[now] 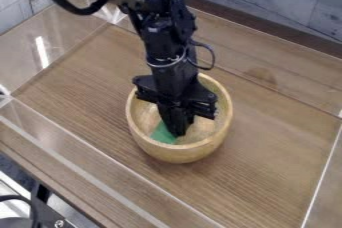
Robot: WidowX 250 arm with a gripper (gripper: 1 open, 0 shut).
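A pale wooden bowl [179, 150] sits on the wooden table in the centre of the camera view, with a green object [164, 132] lying inside on its left side. My black gripper [181, 124] reaches down from the top into the bowl, over the green object and partly hiding it. Whether the fingers are open or shut, and whether they touch the object, I cannot tell.
The bare table [267, 142] is clear to the right and to the left of the bowl. A grey wooden wall [281, 2] runs along the back. Dark cables show at the bottom left corner.
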